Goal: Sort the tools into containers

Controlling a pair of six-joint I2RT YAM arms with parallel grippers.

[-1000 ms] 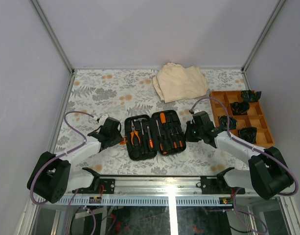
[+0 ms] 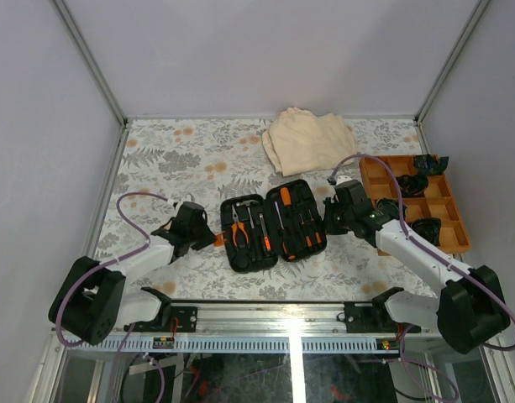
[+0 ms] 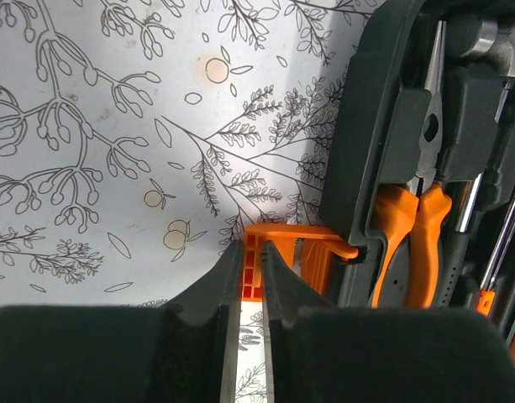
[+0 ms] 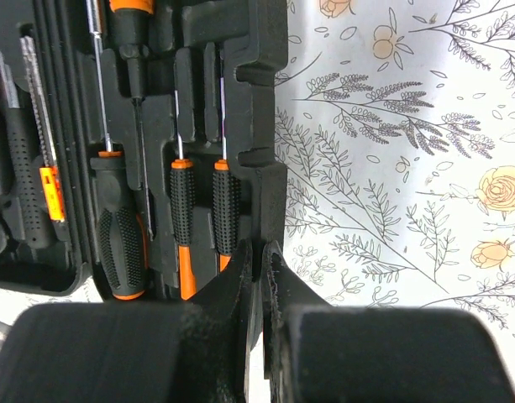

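Note:
An open black tool case (image 2: 234,260) lies mid-table, its two halves spread flat. Orange-handled pliers (image 3: 429,243) and a knife sit in the left half; the right half holds several screwdrivers (image 4: 118,227). In the left wrist view an orange latch (image 3: 303,228) sticks out from the case's left side. My left gripper is shut with its fingertips at that latch; whether any of it is pinched cannot be told. On the opposite side, my right gripper is shut on the outer edge (image 4: 270,197) of the case.
At the right stands a wooden compartment box (image 2: 394,168) with several black bundles (image 2: 412,185), partly behind the right arm. A folded beige cloth (image 2: 307,143) rests at the back. The table is bare at the back left.
The case has shifted a little to the right, staying open with its tools inside. My left gripper has moved the same way alongside it, while my right gripper has mostly risen.

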